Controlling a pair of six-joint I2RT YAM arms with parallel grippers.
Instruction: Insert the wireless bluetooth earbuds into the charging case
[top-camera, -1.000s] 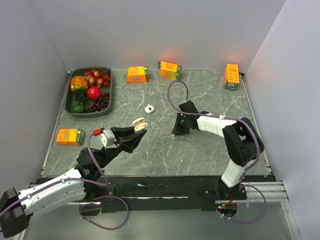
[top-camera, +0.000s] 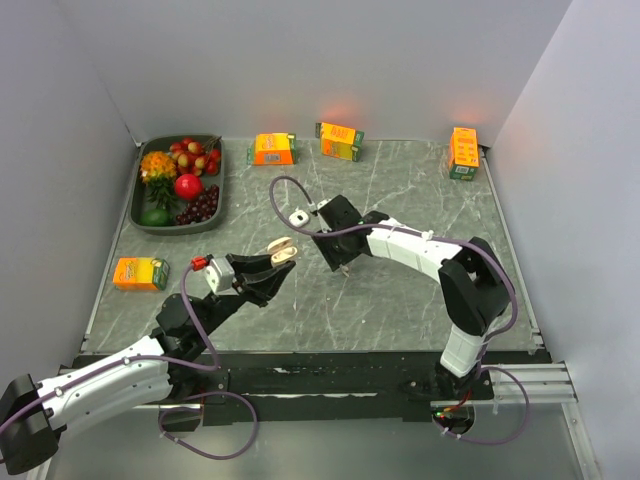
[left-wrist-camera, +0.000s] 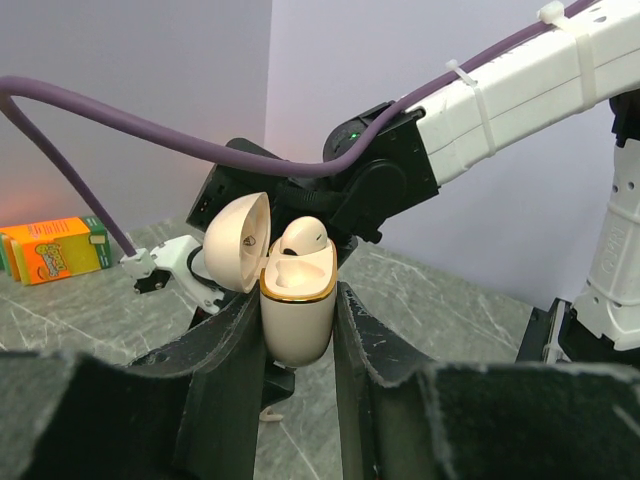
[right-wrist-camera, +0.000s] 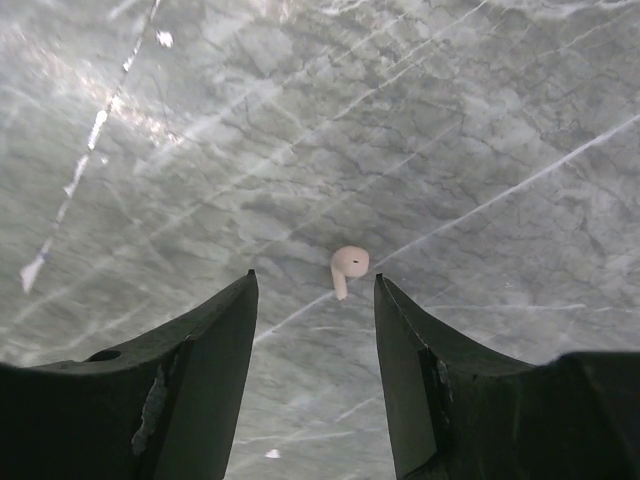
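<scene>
The cream charging case (left-wrist-camera: 298, 318), lid (left-wrist-camera: 236, 243) open, is held upright by my left gripper (top-camera: 275, 262), shut on it; one rounded earbud top (left-wrist-camera: 303, 236) shows in the case. My right gripper hangs open above the grey marble table. Below it, in the right wrist view, a single white earbud (right-wrist-camera: 350, 263) lies on the table, centred just beyond and between the fingertips, with nothing held.
A tray of fruit (top-camera: 141, 219) sits at the back left. Orange boxes (top-camera: 140, 273) lie at the left and along the back (top-camera: 272, 148). The front middle and right of the table are mostly bare.
My right gripper has risen and moved left over the earbud toward the middle, its cable swinging with it. The left gripper and case have stayed still.
</scene>
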